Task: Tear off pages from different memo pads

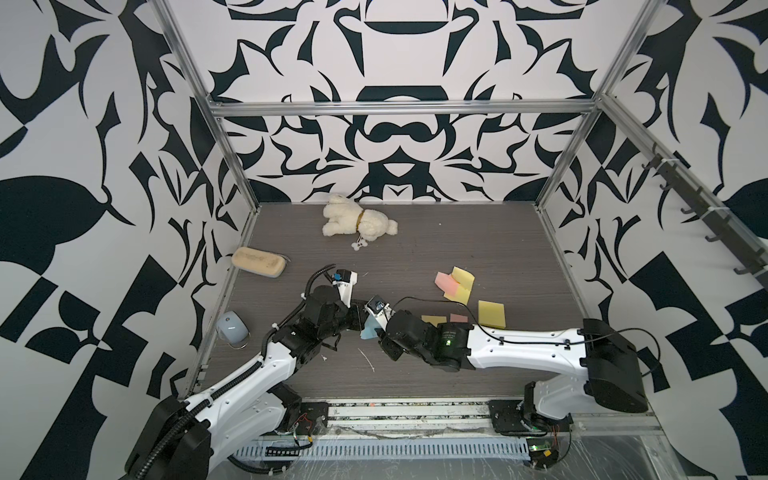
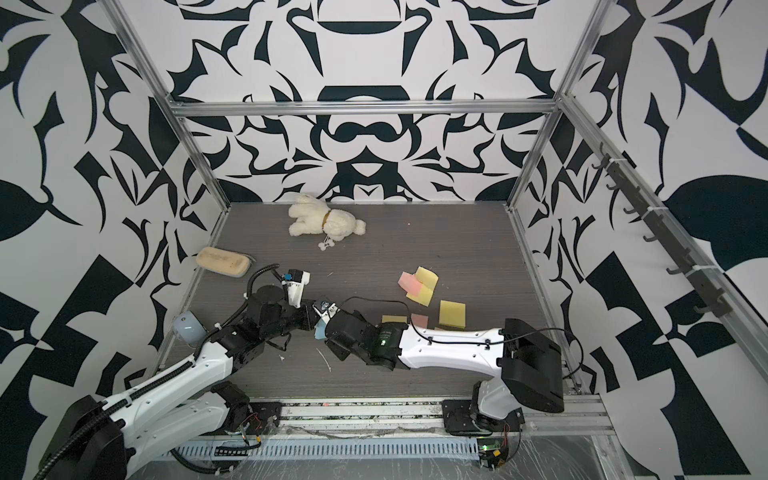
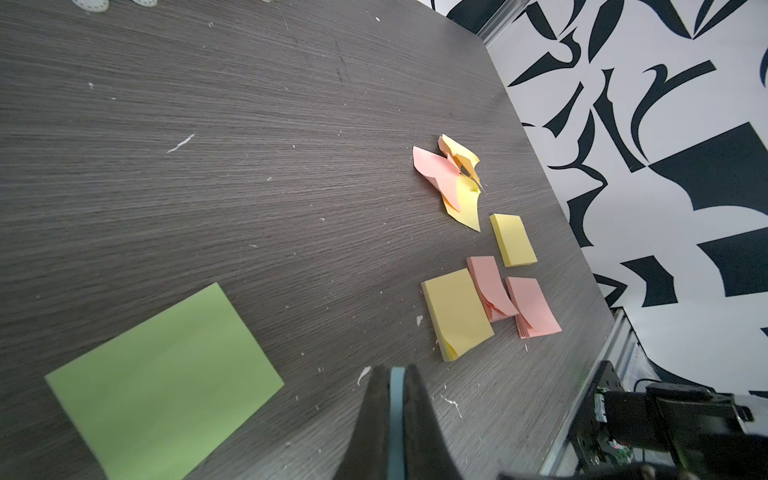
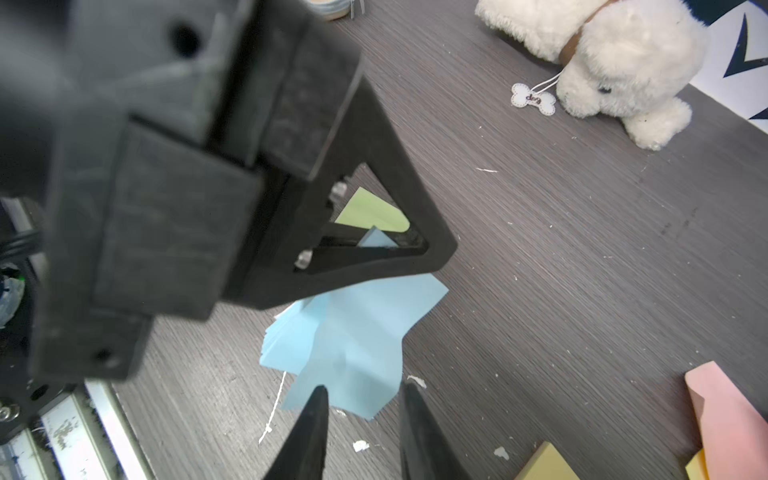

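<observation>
A light-blue memo pad hangs above the table, with my left gripper shut on it; a thin blue edge shows between the fingers in the left wrist view. Seen from the right wrist, its front sheet curls away from the sheets behind. My right gripper is open, its fingertips near the lower edge of that curled sheet with nothing clearly between them. A green pad (image 3: 168,384) lies flat below. Further right are a yellow pad (image 3: 457,312), a second yellow pad (image 3: 513,240) and two pink pads, one (image 3: 489,288) beside the first yellow one.
Loose pink and yellow sheets (image 1: 456,285) lie behind the pads. A white plush dog (image 1: 360,217) lies at the back, a beige oblong object (image 1: 259,261) and a grey mouse-like object (image 1: 232,329) at the left edge. The back right is free.
</observation>
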